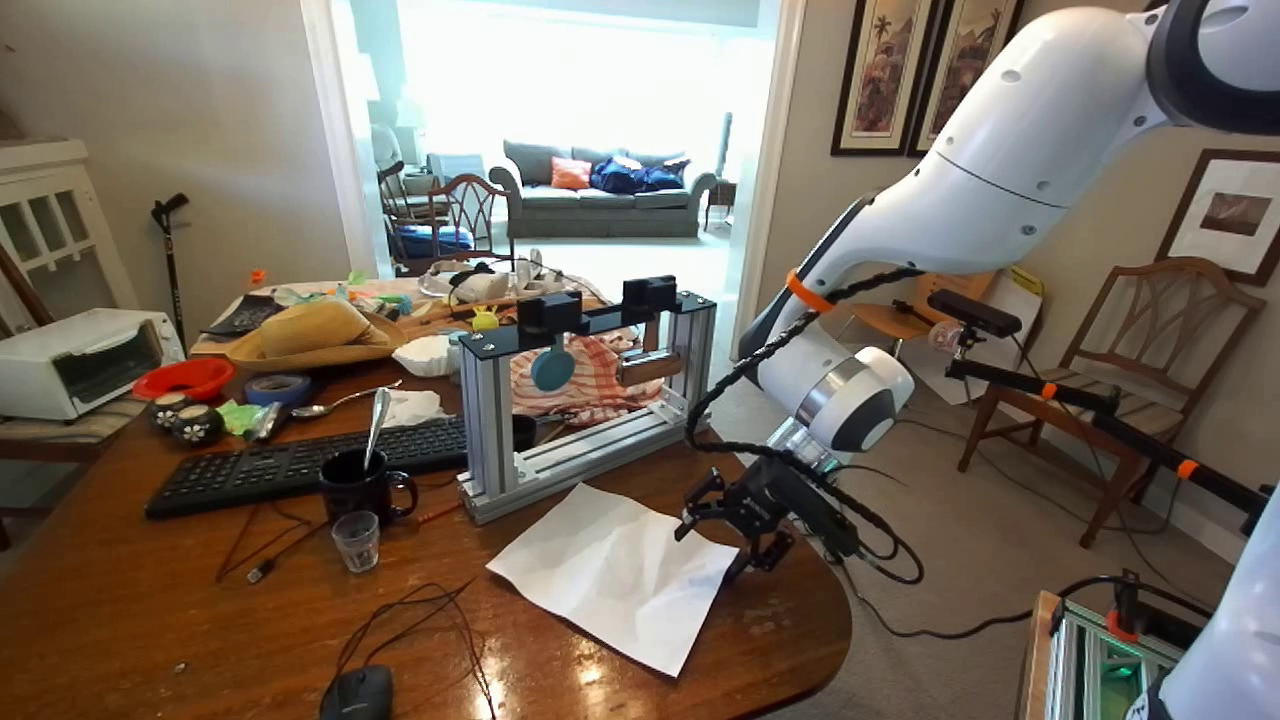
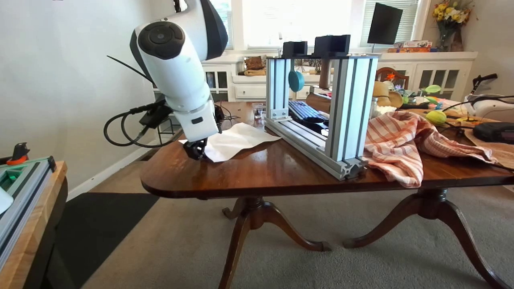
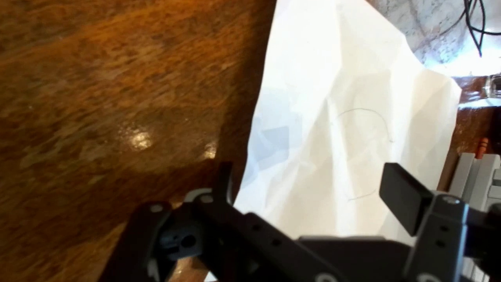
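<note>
A creased white sheet of paper (image 1: 612,576) lies on the wooden table near its rounded end, with faint curved pencil lines visible in the wrist view. My gripper (image 1: 710,552) is open at the paper's right edge and tilted down toward the table. In the wrist view the sheet (image 3: 361,155) spreads between and beyond the widely parted fingers. The left finger (image 3: 225,183) stands beside the paper's edge, over bare wood, while the right finger (image 3: 406,197) is over the sheet. Whether either fingertip touches the paper cannot be told. The second exterior view mostly hides the gripper behind the arm.
An aluminium frame (image 1: 489,420) with hanging tools stands just behind the paper. To the left are a black mug (image 1: 348,486), a small clear cup (image 1: 356,540), a keyboard (image 1: 240,480) and a mouse (image 1: 357,694) with its cable. Bare table lies around the paper's front edge.
</note>
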